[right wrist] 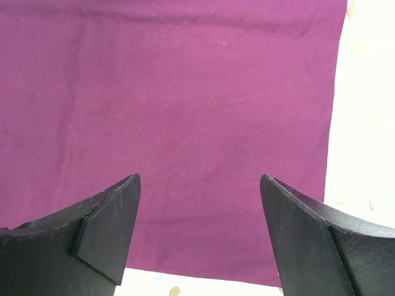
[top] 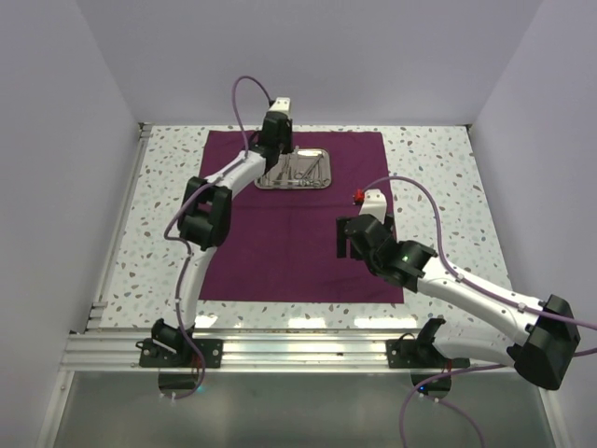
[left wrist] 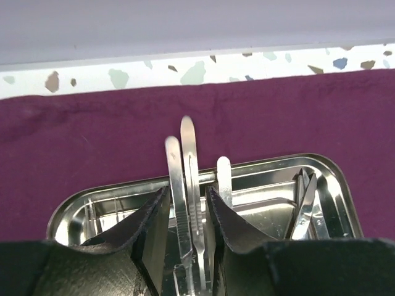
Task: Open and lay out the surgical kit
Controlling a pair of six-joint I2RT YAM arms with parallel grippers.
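In the left wrist view, my left gripper is partly open above the metal tray (left wrist: 278,163). Two slim silver instruments, a left one (left wrist: 175,161) and a longer right one (left wrist: 188,139), lie side by side in the gap, their ends past the tray's far rim. Whether the fingers touch them I cannot tell. A third flat handle (left wrist: 224,176) rests just right of the gap. From above, the tray (top: 320,186) sits on the back of the purple cloth (top: 280,257). Over the cloth's right side, my right gripper hangs open and empty.
Scissor-like tools (left wrist: 305,206) lie in the tray's right part, and thin rods (left wrist: 92,216) in its left. The cloth's front half is bare. Speckled tabletop (top: 438,196) shows around it, with a grey wall (top: 308,65) close behind the tray.
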